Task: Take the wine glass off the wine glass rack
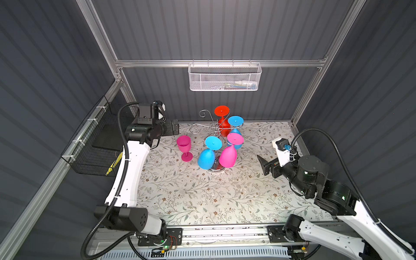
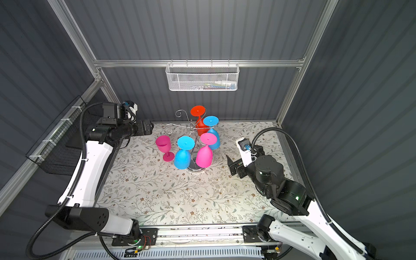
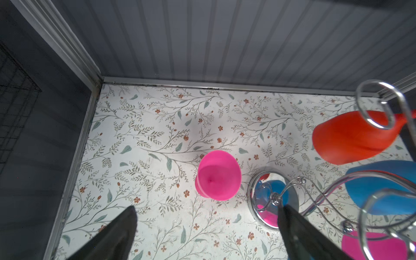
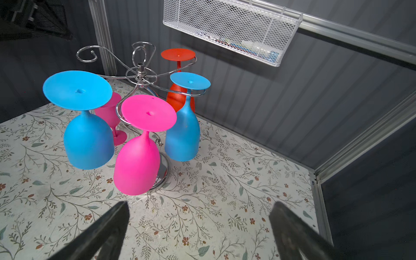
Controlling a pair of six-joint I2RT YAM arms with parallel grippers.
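Observation:
A wire rack [image 4: 140, 73] holds upside-down glasses: red [image 1: 224, 125], back blue [image 4: 182, 134], front blue [image 1: 205, 159] and pink [image 1: 228, 156]. A magenta glass [image 1: 186, 155] stands upright on the floral table, left of the rack. My left gripper is open and empty, high at the left beside the rack, above the upright glass. My right gripper is open and empty, to the right of the rack, facing the pink and blue glasses.
A white mesh basket [image 1: 224, 77] hangs on the back wall. A black mesh basket [image 1: 91, 160] hangs on the left wall. The table's front and right side are clear.

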